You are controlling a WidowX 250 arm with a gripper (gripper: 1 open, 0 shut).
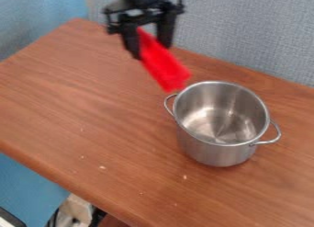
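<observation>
My black gripper (138,33) is high in the upper middle of the view, shut on a red object (164,63), an elongated block that hangs tilted below it and is blurred. The object's lower end is above and left of a steel pot (218,139) with two side handles, which stands on the right part of the wooden table.
The wooden table (86,120) is clear on the left and in front of the pot. A grey wall runs along the back. The table's edge drops to a blue floor at the lower left.
</observation>
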